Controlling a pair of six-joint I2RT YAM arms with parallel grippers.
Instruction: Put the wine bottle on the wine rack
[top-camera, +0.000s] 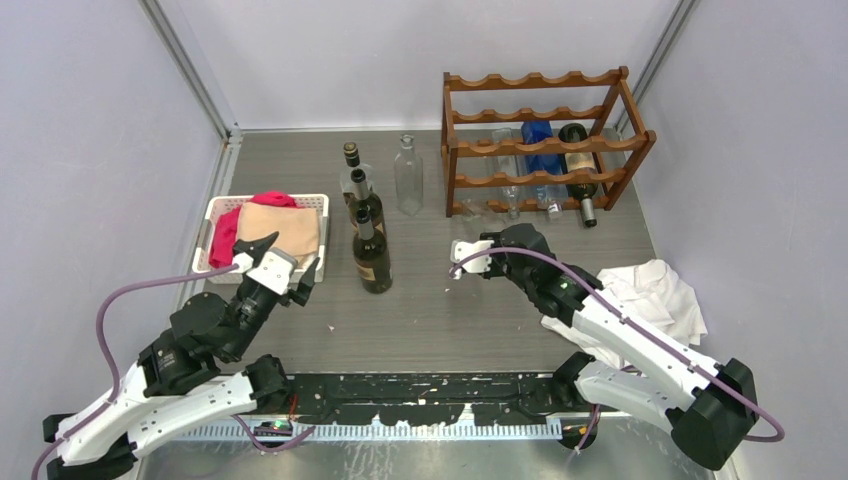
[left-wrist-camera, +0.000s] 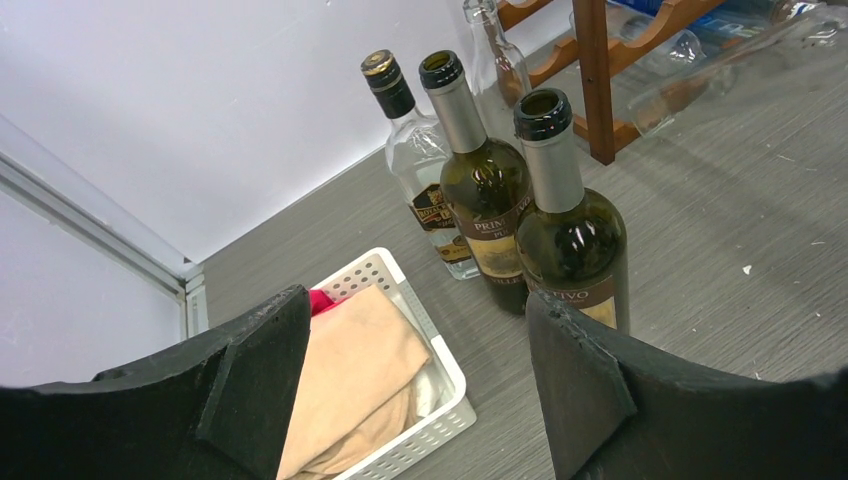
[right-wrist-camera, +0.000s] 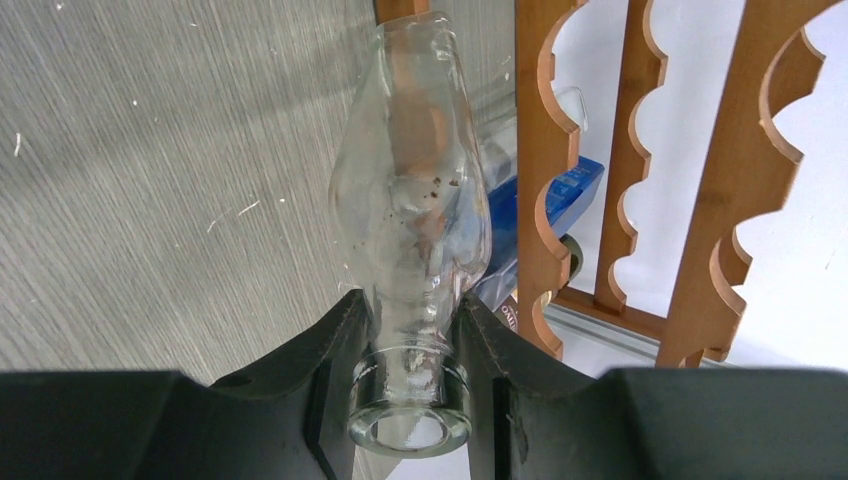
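Observation:
A clear glass bottle (right-wrist-camera: 410, 200) is gripped by its neck in my right gripper, seen in the right wrist view; its base points away toward the front of the wooden wine rack (top-camera: 548, 147). From above, that bottle is faint, just ahead of the right hand at the rack's lower left. Over by the white basket, my left gripper is open and empty. Beyond its fingers stand two dark green wine bottles (left-wrist-camera: 575, 235), a clear bottle with a black cap (left-wrist-camera: 420, 165) and a plain clear bottle (top-camera: 408, 178).
On the rack's bottom row lie a clear bottle (top-camera: 508, 170), a blue-labelled bottle (top-camera: 541, 150) and a dark bottle (top-camera: 580, 160); the upper row is empty. The white basket (top-camera: 325, 215) holds cloths. A white cloth (top-camera: 650, 300) lies at right. The table's middle is clear.

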